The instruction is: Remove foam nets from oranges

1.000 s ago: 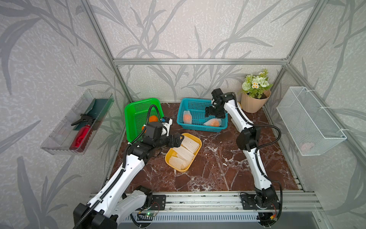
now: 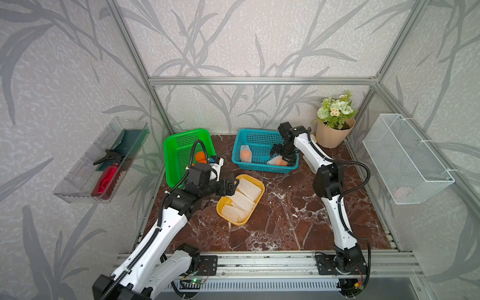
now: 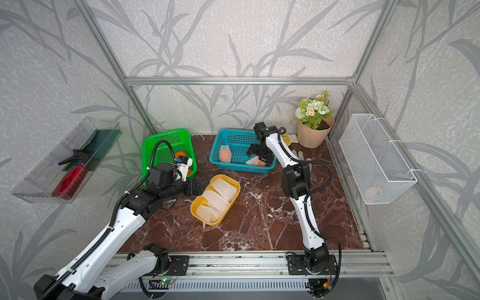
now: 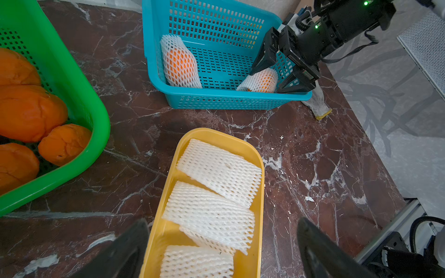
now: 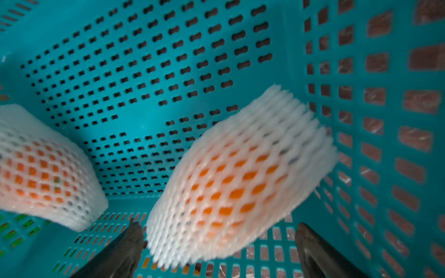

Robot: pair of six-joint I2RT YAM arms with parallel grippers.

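Note:
Two oranges in white foam nets lie in the blue basket [image 2: 250, 135]: one at the left [image 4: 179, 64], the other at the right [image 5: 236, 180]. My right gripper is open directly over the right one, its fingers either side of it. My left gripper stands open above the yellow tray [image 2: 255, 180], which holds several empty nets [image 4: 217, 171]. Bare oranges [image 4: 30, 111] sit in the green basket [image 2: 170, 160] on the left.
A flower pot [image 2: 332, 132] stands at the back right. A white wire basket [image 2: 407, 160] hangs on the right wall, a clear rack [image 2: 70, 190] on the left. The front right of the table is clear.
My right gripper has moved down and slightly right over the right netted orange. The left arm has shifted very slightly left.

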